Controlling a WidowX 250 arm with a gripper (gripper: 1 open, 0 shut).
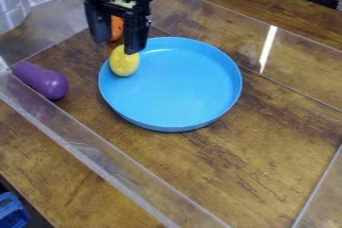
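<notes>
The black gripper (116, 34) hangs at the top left, open, its two fingers over an orange object (116, 26) behind the blue plate. A yellow object (124, 62) sits on the left part of the blue plate (181, 87). A purple eggplant-like object (40, 80) lies on the wood left of the plate. Whether the fingers touch the orange object is unclear.
The wooden surface (254, 162) is clear to the right and front. A transparent strip runs diagonally along the lower left, with a blue item (8, 212) in the corner.
</notes>
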